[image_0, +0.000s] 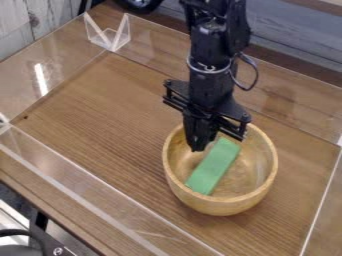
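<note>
A black robot arm comes down from the top centre to its gripper (201, 135), which is over the back rim of a tan oval bowl (254, 190). A green rectangular object (214, 168) lies in the bowl. The gripper's fingertips are dark and partly overlap the bowl's rim; whether they are open or shut is hard to tell.
A wooden table (94, 130) fills most of the view, with free room left of the bowl. A clear V-shaped plastic piece (107, 32) is at the top left. Black cables lie at the lower left corner.
</note>
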